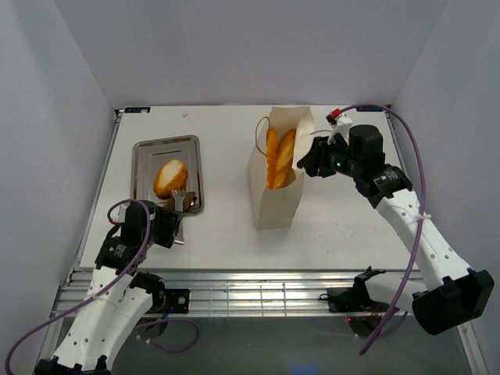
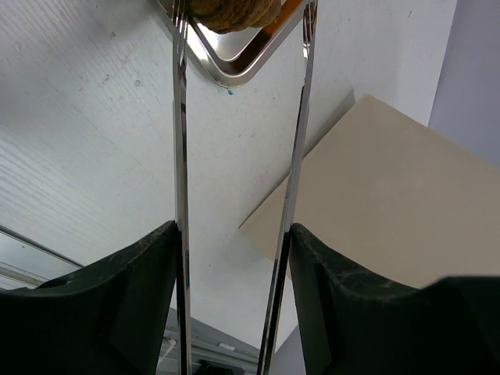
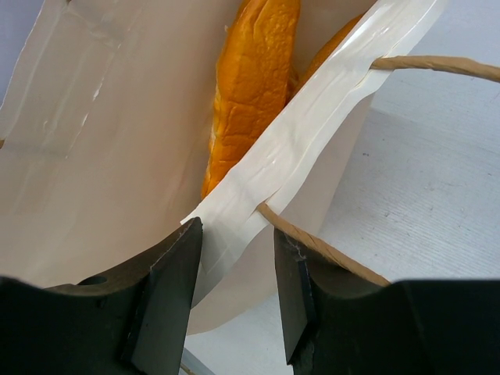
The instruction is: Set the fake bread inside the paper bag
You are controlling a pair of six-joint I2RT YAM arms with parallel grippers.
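A round golden bread and a brown one lie on a metal tray at the left of the top view. My left gripper has metal tongs between its fingers, one arm of the tongs against each. The tongs' forked tips are spread over the brown bread, partly cut off by that view's top edge. Two long loaves stand in the upright paper bag. At the bag's right rim, my right gripper is part open, with the rim and handle base between its fingers.
One twisted handle stands up at the bag's left side; another crosses the right gripper's outer finger. Bare white table lies between tray and bag.
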